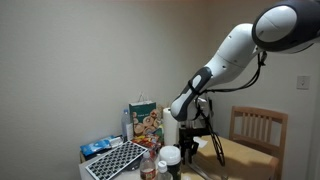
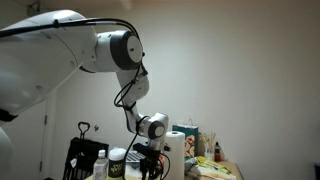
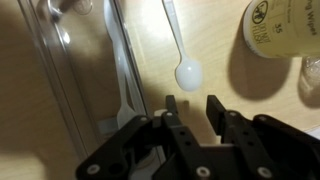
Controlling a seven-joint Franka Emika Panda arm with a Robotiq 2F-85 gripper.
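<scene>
In the wrist view, a white plastic spoon (image 3: pixel 188 75) lies on the wooden table, its bowl towards my gripper and its handle running up and away. The two fingertips stand apart, just short of the bowl, with nothing visible held between them. To the left, a clear tray (image 3: pixel 75 125) contains a long white utensil (image 3: pixel 122 78). From outside, my gripper (image 1: pixel 190 153) hangs low over the table, its tips hard to make out among the dark cables.
A tub with a yellow label (image 3: pixel 285 28) stands to the right of the spoon. Bottles (image 1: pixel 148 167), a dark canister with a white lid (image 1: pixel 171 157) and a paper towel roll (image 1: pixel 170 125) crowd near the arm. A wooden chair (image 1: pixel 258 125) is behind the table.
</scene>
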